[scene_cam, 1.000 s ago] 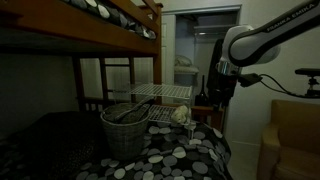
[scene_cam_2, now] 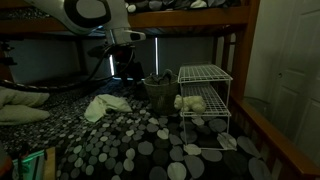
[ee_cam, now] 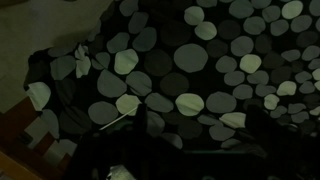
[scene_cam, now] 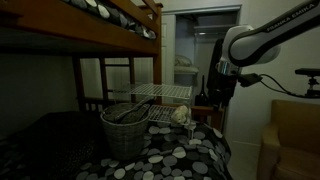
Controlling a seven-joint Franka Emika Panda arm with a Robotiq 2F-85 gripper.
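Observation:
My gripper [scene_cam: 221, 97] hangs above the bed's edge, pointing down, with no object near its fingers. In the wrist view two dark finger shapes stand apart at the bottom, with only dotted bedding [ee_cam: 190, 60] seen between and beyond them; the gripper looks open and empty. A woven basket [scene_cam: 125, 132] stands on the bed, with something dark poking out of its top. Beside it is a white two-tier wire rack [scene_cam_2: 204, 73]. A pale, soft-looking bundle [scene_cam_2: 190, 103] rests on its lower shelf. A white cloth [scene_cam_2: 107, 107] lies crumpled on the bedding.
An upper bunk [scene_cam: 95, 38] overhangs the basket and rack. Its wooden rail [scene_cam_2: 275, 140] runs along one side of the bed. A tan armchair [scene_cam: 290, 140] stands at the right. Much of the dotted bedding in front of the rack is bare.

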